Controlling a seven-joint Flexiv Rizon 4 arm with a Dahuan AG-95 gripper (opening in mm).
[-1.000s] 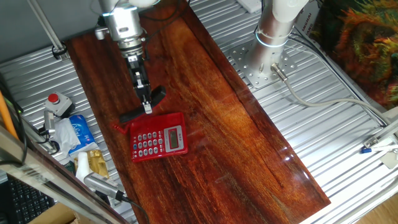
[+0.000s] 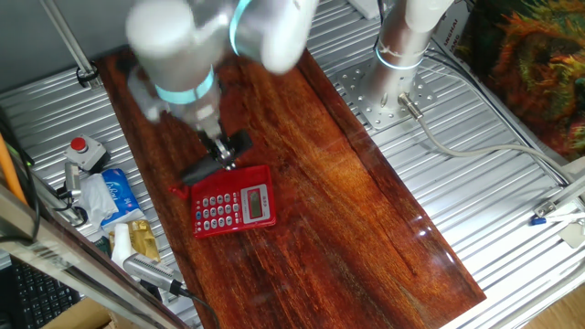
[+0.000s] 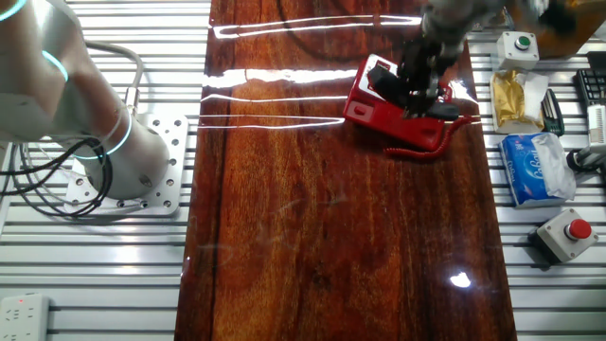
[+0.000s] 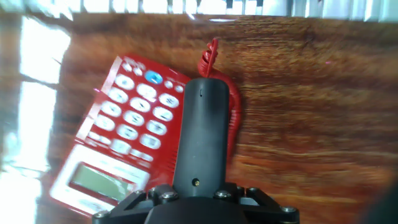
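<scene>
A black telephone handset point(image 2: 199, 170) is gripped by my gripper point(image 2: 226, 163), which is shut across its middle. In the wrist view the handset point(image 4: 202, 134) points away from the gripper and covers the right side of the red telephone point(image 4: 134, 112). The phone's keypad and small display face up. Exterior view 2 shows the telephone point(image 3: 379, 116) from behind, with the handset point(image 3: 431, 109) over it and the gripper blurred. A red coiled cord point(image 4: 234, 102) runs beside the handset. How much space separates handset and cradle is hard to tell.
The phone is near one long edge of the brown wooden board point(image 2: 338, 219); much of the board is bare. Beyond that edge lie a blue tissue pack point(image 3: 538, 169) and a red-button box point(image 3: 566, 233). The robot's base point(image 2: 388, 91) stands past the opposite edge.
In exterior view 1 the gripper and handset have shifted slightly right and down, and the arm above has swung and tilted. The phone body has stayed in place.
</scene>
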